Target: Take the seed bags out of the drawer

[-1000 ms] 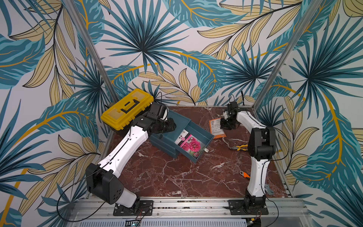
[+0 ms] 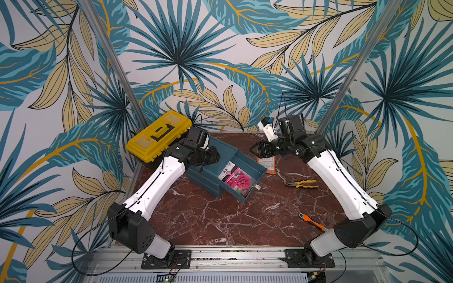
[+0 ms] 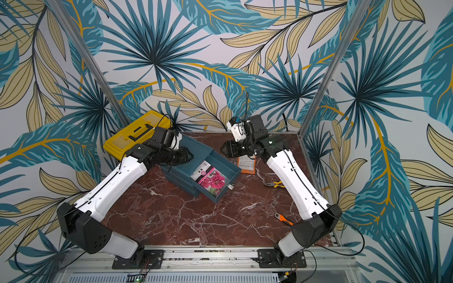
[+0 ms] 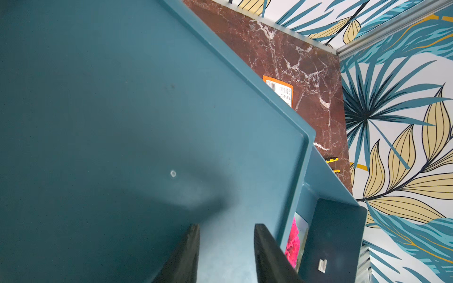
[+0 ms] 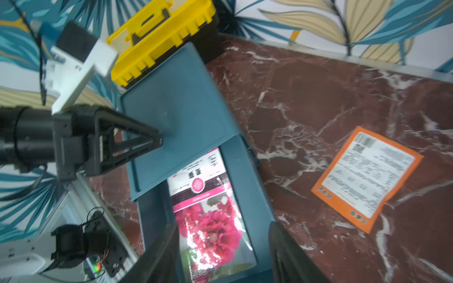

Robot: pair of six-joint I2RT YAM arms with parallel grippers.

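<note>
The teal drawer unit (image 3: 181, 184) has its drawer (image 2: 262, 172) pulled out; inside lies a seed bag (image 5: 212, 226) with pink flowers, partly under the unit's top. My left gripper is over that top (image 4: 165, 118), fingers apart with nothing between them. My right gripper stands open, above the drawer's near-right part, its fingertips blurred. An orange-bordered packet (image 5: 367, 179) lies on the table to the drawer's right.
A yellow toolbox (image 2: 158, 134) stands behind the unit at left. Pliers (image 2: 306, 184) and an orange-handled tool (image 2: 311, 222) lie at right. The front of the marble table is clear.
My right arm has swung leftward, bringing its gripper from over the packet's right end toward the drawer. My left arm looks almost unchanged.
</note>
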